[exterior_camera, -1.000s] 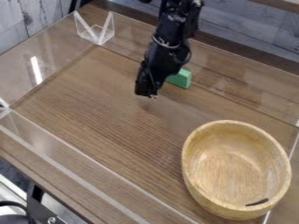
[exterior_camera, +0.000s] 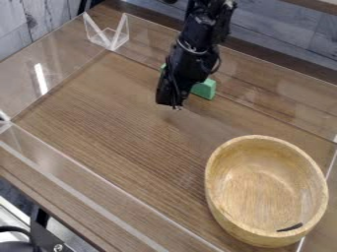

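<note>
My black gripper hangs over the back middle of the wooden table, its fingers pointing down. It looks shut, and I see nothing held between the fingers. Just behind it, to the right, a green object lies on the table, partly hidden by the arm.
A large tan round bowl takes up the front right. A clear V-shaped holder stands at the back left. The left and middle of the table are clear, and a rim runs along the back.
The gripper has shifted very slightly to the right. The green object and the bowl look unchanged.
</note>
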